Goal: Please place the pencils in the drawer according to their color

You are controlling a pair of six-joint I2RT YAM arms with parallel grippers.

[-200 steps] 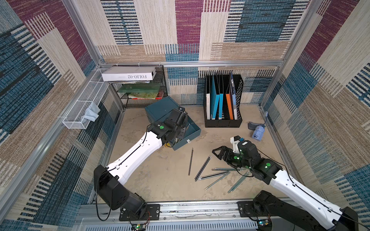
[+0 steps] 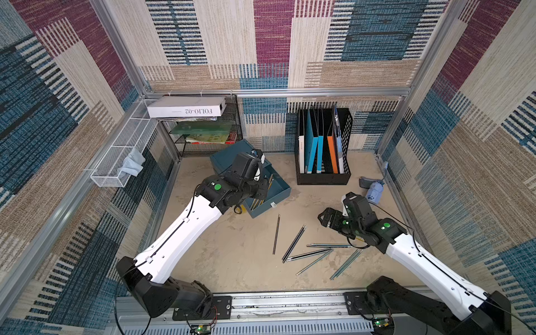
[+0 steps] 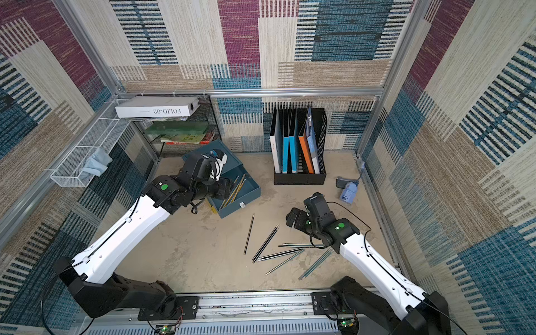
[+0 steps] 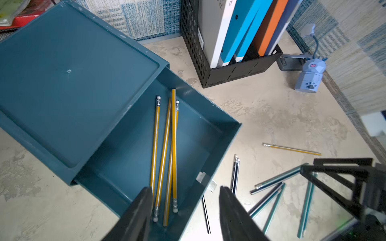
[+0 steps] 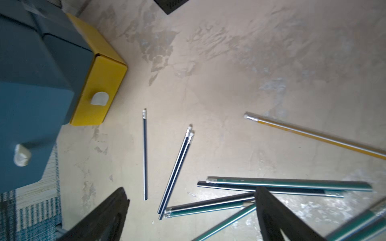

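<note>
An open blue drawer (image 4: 203, 130) holds several yellow pencils (image 4: 154, 140). My left gripper is over it, fingers apart, with nothing between them. A yellow drawer front (image 5: 94, 112) shows below the blue unit in the right wrist view. Dark pencils (image 5: 177, 170) and teal pencils (image 5: 289, 184) lie loose on the table, in front of and right of the drawer. A yellow pencil (image 5: 313, 135) lies among them at the right. My right gripper stands open above these pencils, holding nothing.
A black file holder (image 2: 323, 178) with folders stands at the back right, a blue lamp (image 2: 374, 191) to its right. A wire shelf (image 2: 234, 139) is at the back left. Bare table (image 2: 195, 251) is at the front left.
My left gripper has risen and moved slightly toward the front over the drawer. My right gripper has shifted back and to the right.
</note>
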